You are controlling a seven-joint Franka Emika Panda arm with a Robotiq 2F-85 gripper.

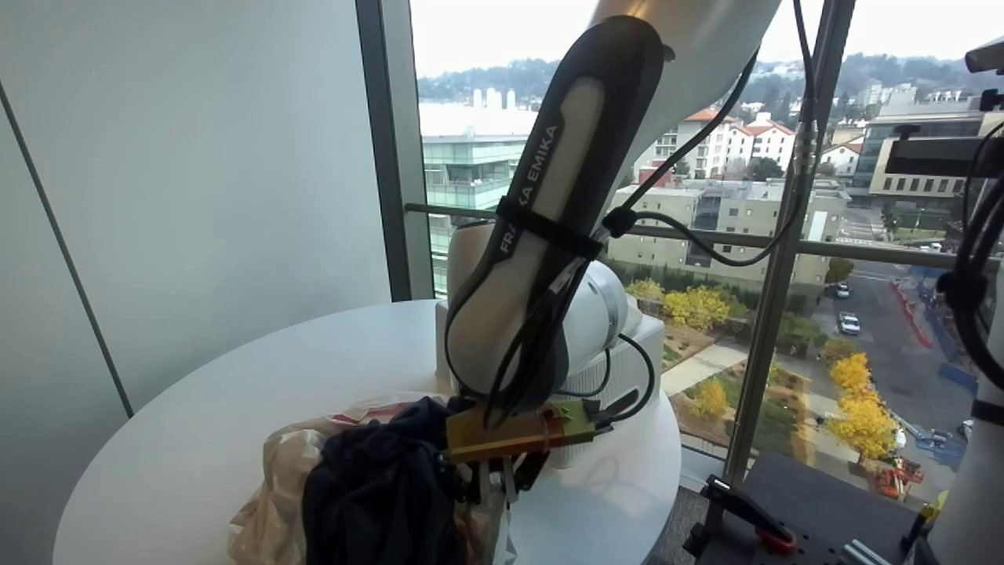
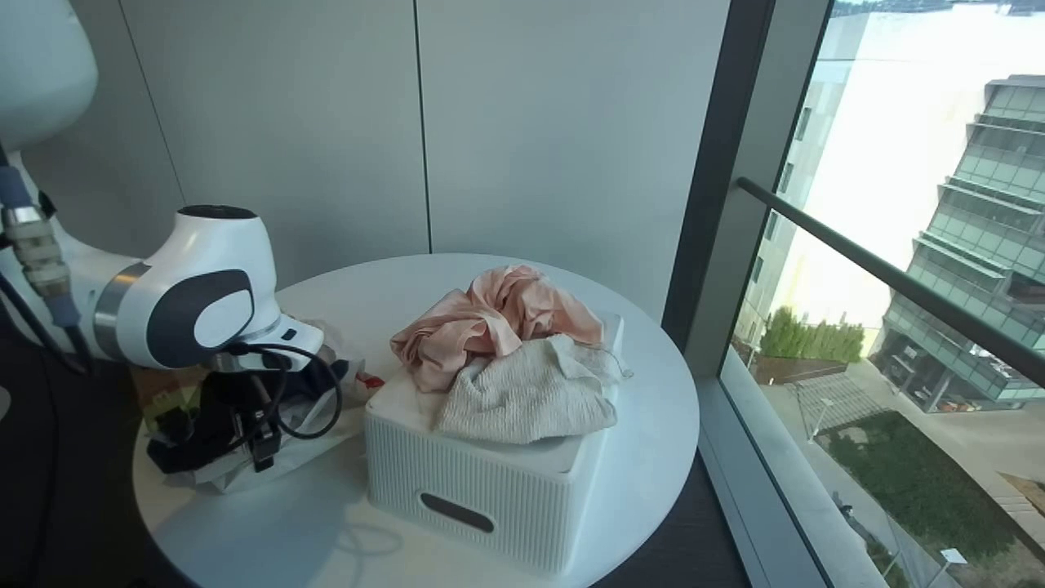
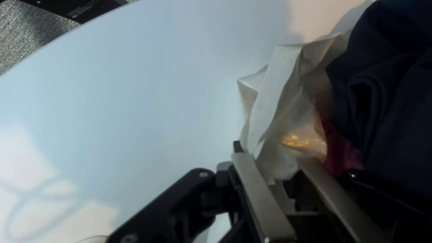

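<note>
A crumpled, translucent plastic bag [image 1: 279,475] lies on the round white table, with dark navy cloth [image 1: 376,494] heaped on it. In the wrist view, the bag's pale edge [image 3: 275,103] reaches down between the fingers of my gripper, one on either side of it. The fingers are part open, with a gap showing between them. Navy cloth [image 3: 390,101] fills the right of that view, and something dark red [image 3: 342,152] shows beneath it. In exterior view 2 the arm hides much of the bag [image 2: 294,456]. Whether the fingers touch the plastic, I cannot tell.
A white ribbed box [image 2: 470,480] stands on the table beside the arm, bearing pink cloth [image 2: 490,318] and whitish cloth [image 2: 534,392]. The table [image 3: 133,101] is bare left of the bag in the wrist view. Windows rise close behind.
</note>
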